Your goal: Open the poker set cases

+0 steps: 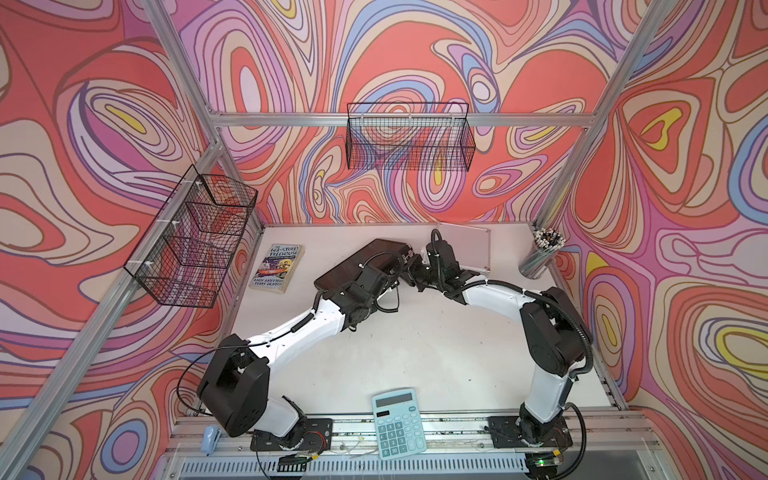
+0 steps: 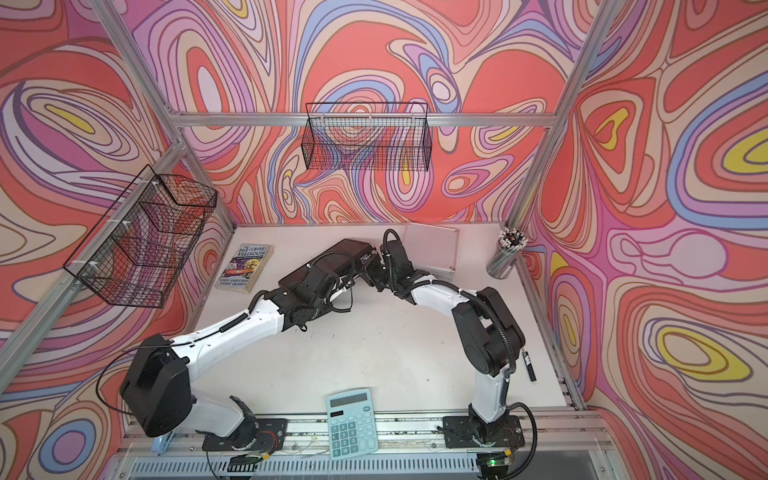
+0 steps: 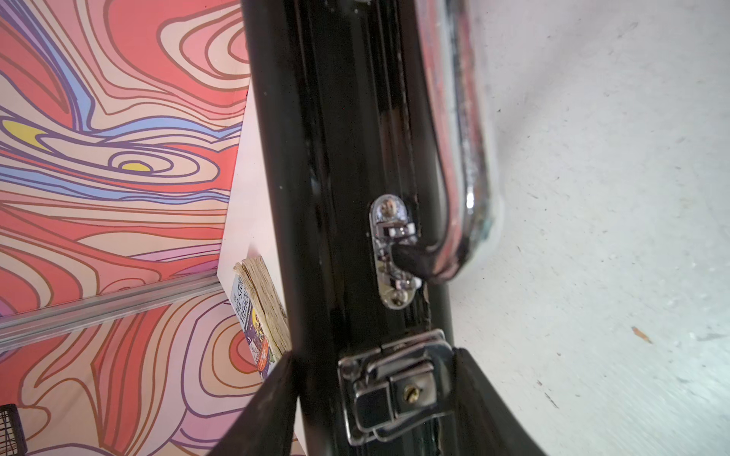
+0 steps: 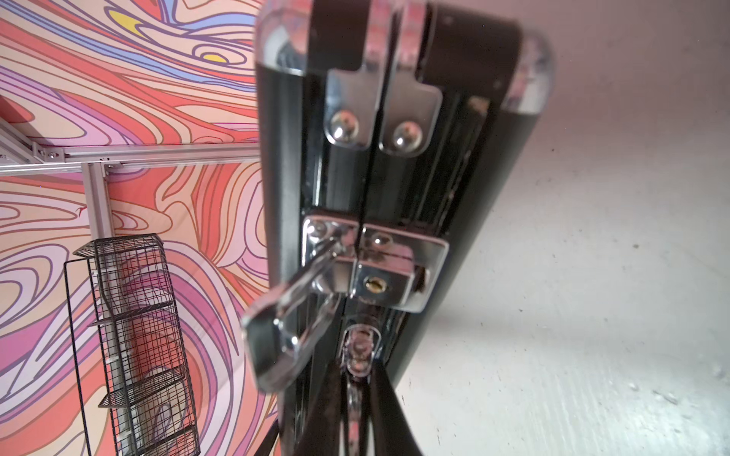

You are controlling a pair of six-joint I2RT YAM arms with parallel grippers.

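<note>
The dark poker case lies closed on the table at the back centre. In the left wrist view its black side carries a metal handle and a latch, which looks folded flat. My left gripper is open, one finger on each side of that latch. In the right wrist view, another latch on the same case has its metal lever swung outward from its plate. Just below it, my right gripper is shut in front of the handle's mount; whether its fingers touch metal cannot be told.
A book lies left of the case. Behind the right arm is a pale flat box, with a cup of sticks farther right. The front table surface is clear; a calculator sits at the front edge.
</note>
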